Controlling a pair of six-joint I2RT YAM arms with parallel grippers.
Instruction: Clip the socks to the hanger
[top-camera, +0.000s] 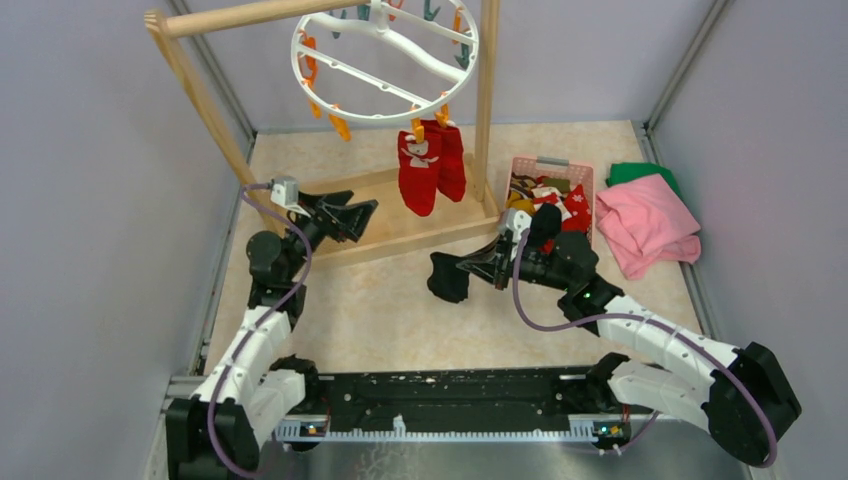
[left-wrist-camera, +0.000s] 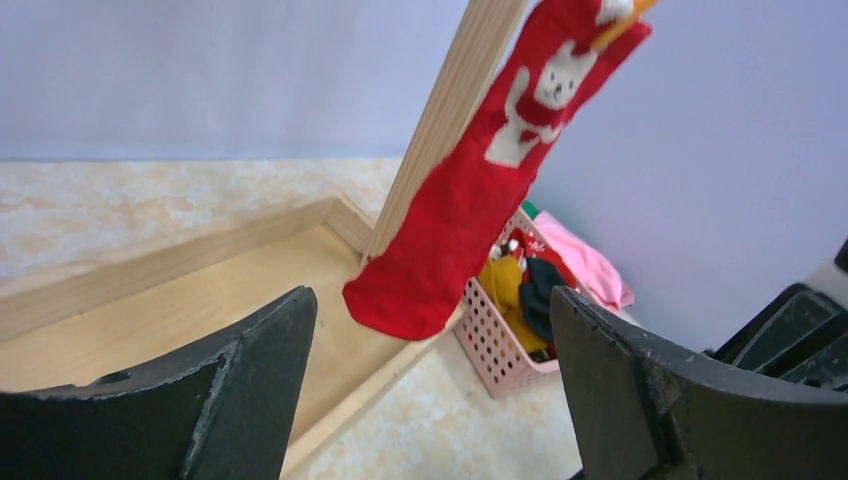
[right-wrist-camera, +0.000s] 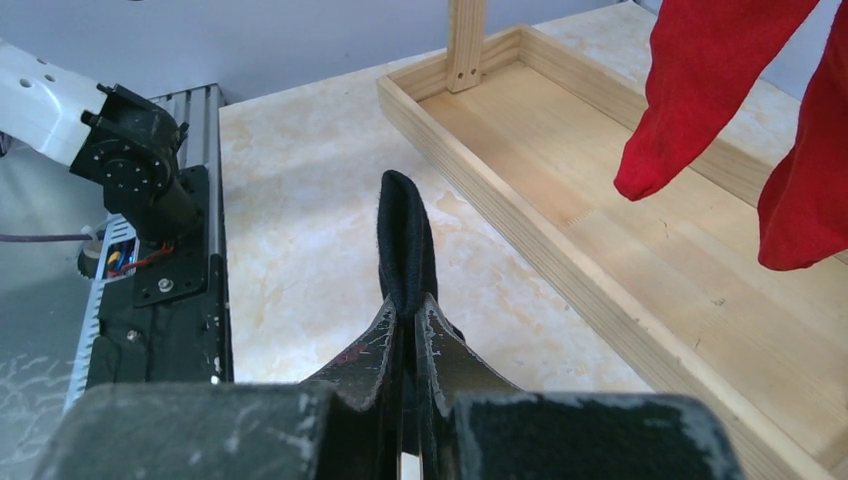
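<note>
A black sock (top-camera: 448, 278) hangs from my right gripper (top-camera: 470, 265), whose fingers are closed on its edge; in the right wrist view the sock (right-wrist-camera: 402, 235) rises as a narrow fold between the tips. My left gripper (top-camera: 362, 213) stands open over the left part of the wooden base, nothing between its fingers. Above, the white round hanger (top-camera: 345, 68) carries several clips, among them a free orange clip (top-camera: 341, 126) on its front left. Two red socks (top-camera: 419, 178) hang clipped at the hanger's front right; one red sock (left-wrist-camera: 455, 210) shows ahead in the left wrist view.
Wooden uprights (top-camera: 488, 95) flank the hanger, rising from a shallow wooden tray base (top-camera: 400, 243). A pink basket (top-camera: 582, 172) with more socks stands at the right, beside pink cloth (top-camera: 645, 220) and green cloth (top-camera: 638, 171). The front table area is clear.
</note>
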